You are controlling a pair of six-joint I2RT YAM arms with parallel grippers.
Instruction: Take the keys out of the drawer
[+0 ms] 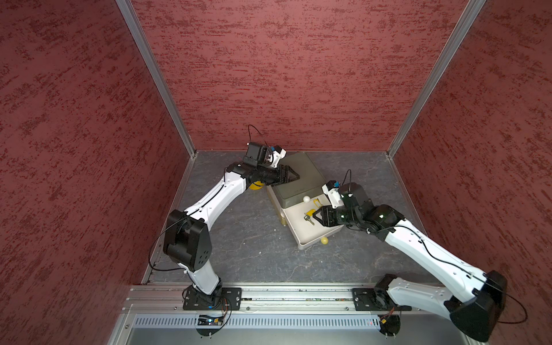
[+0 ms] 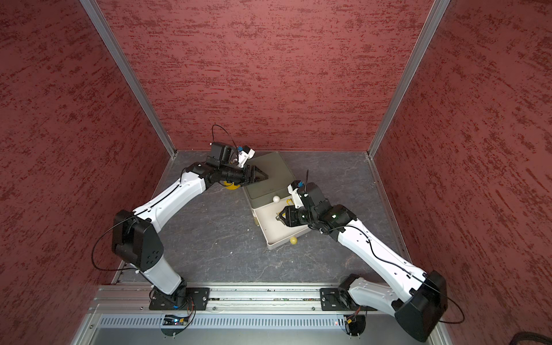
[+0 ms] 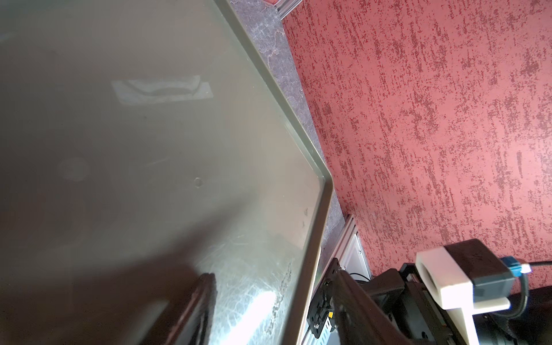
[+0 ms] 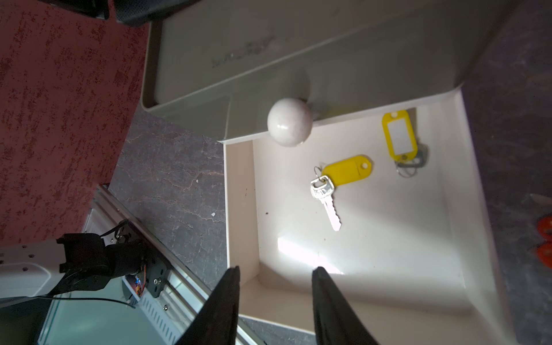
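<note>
The white drawer (image 4: 368, 241) sticks out of the grey-green box (image 1: 302, 172), holding a silver key (image 4: 330, 207) on a yellow tag (image 4: 348, 171) and a second yellow tag (image 4: 401, 135) with a ring. A white ball knob (image 4: 289, 122) is on the box front. My right gripper is above the drawer, fingers parted, with nothing seen between them. My left gripper is over the box top at its edge, fingers parted around that edge; whether it touches cannot be told.
A yellow ball (image 2: 293, 240) knob is on the drawer's front. Red-handled scissors (image 4: 545, 233) lie beside it. A yellow object (image 2: 231, 185) sits behind the left gripper. The table front (image 1: 258, 258) is mostly clear.
</note>
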